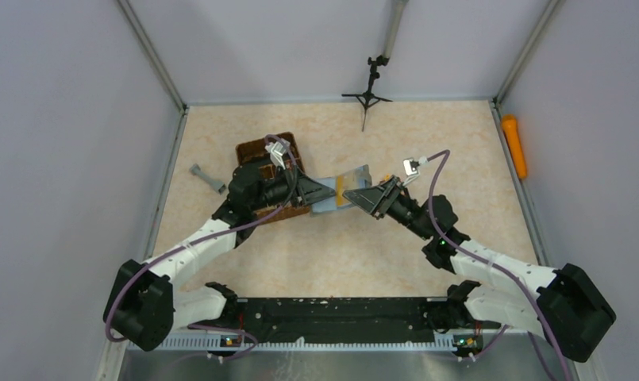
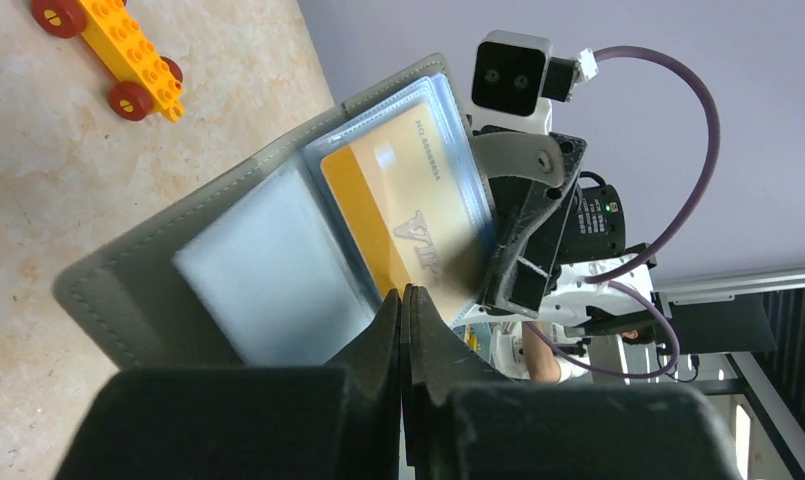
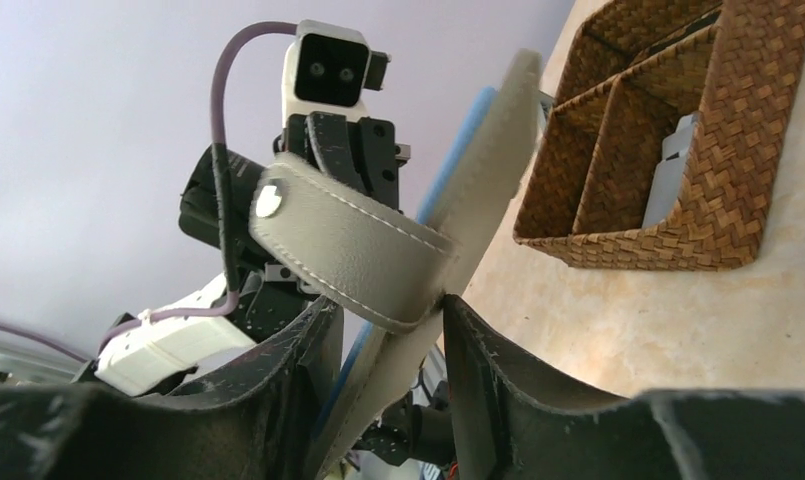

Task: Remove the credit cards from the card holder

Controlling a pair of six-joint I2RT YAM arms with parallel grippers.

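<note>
The grey-green card holder [image 2: 128, 270] hangs opened out above the table, its clear bluish sleeves showing. Inside one sleeve lies the yellow credit card [image 2: 363, 200], gold along one edge. My left gripper is shut with nothing between its fingers; the tips overlap the card's lower edge in the left wrist view, and the card is outside them. On the holder's other side, my right gripper is shut on the tilted holder, next to its snap strap [image 3: 353, 240]. From above, both grippers meet around the holder [image 1: 325, 205].
A woven brown basket [image 3: 723, 150] with compartments stands under the left arm, a grey item inside. A yellow toy block car [image 2: 128, 55] rests on the table. A grey tool [image 1: 208, 178] lies at left, an orange cylinder [image 1: 514, 147] at right. The table's front is clear.
</note>
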